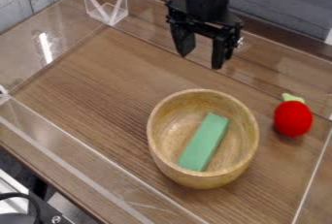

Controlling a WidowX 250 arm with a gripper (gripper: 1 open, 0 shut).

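Observation:
My black gripper (pixel 204 44) is at the top centre of the camera view, above bare wooden table, with its two fingers hanging apart and nothing seen between them. Below it a round wooden bowl (pixel 165 121) holds a green rectangular block (pixel 204 142). To the right of the bowl lies a red, tomato-like object (pixel 293 119), with a small pale green item (pixel 293 99) just behind it.
A clear or white wire-like holder (pixel 107 7) stands at the top left. The left and middle of the wooden table (pixel 78 92) are otherwise clear. A black cable (pixel 19 204) shows at the bottom left corner.

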